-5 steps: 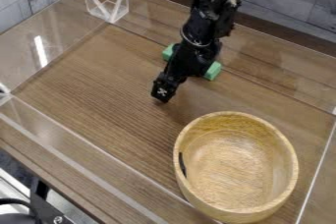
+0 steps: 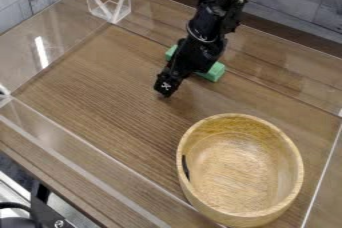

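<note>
A black robot arm reaches in from the top centre, its gripper point(image 2: 171, 78) low over the middle of the wooden table. Behind the arm and partly hidden by it lies a green object point(image 2: 209, 71), which looks like a brush or block. Whether anything is between the fingers is too dark and small to tell.
A large tan oval bowl point(image 2: 241, 174) fills the lower right. White clips point(image 2: 110, 4) stand at the back left and at the left edge. A wall ledge runs along the back right. The left and centre-front of the table are clear.
The arm and gripper have shifted slightly up and toward the back of the table. The bowl is unmoved.
</note>
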